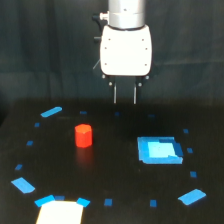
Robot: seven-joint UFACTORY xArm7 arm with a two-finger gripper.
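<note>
A small red block (83,136) stands on the dark table at left of centre. To the right, a blue square (145,146) lies on the table with a pale patch inside it. My gripper (125,102) hangs above the table, between the block and the square from side to side. Its two thin fingers point down, apart from each other, and nothing shows between them. Neither the block nor the square is touched.
Pale material (60,213) sits at the bottom left edge, with blue tape around it. Strips and small dots of blue tape mark the dark surface. Between the block and the square the table looks clear. A dark curtain (40,50) hangs behind.
</note>
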